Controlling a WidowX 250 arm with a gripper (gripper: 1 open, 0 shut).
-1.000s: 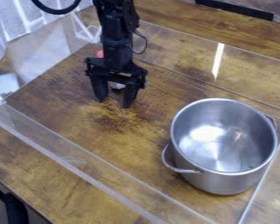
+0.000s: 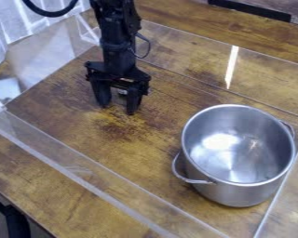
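The black robot arm hangs from the top of the camera view, its gripper (image 2: pixel 118 96) low over the wooden table (image 2: pixel 101 158) at the upper left. A small light object shows partly behind or between the dark fingers; whether the fingers grip it cannot be told. A large steel pot (image 2: pixel 235 154) with wire handles stands at the right, well apart from the gripper.
Clear plastic walls run along the left, back and right of the work area. The middle and lower left of the table are bare. A dark cable arches over the arm at the top.
The arm and gripper have shifted slightly left. A pink thing that showed behind the arm earlier is now hidden. The pot has not moved.
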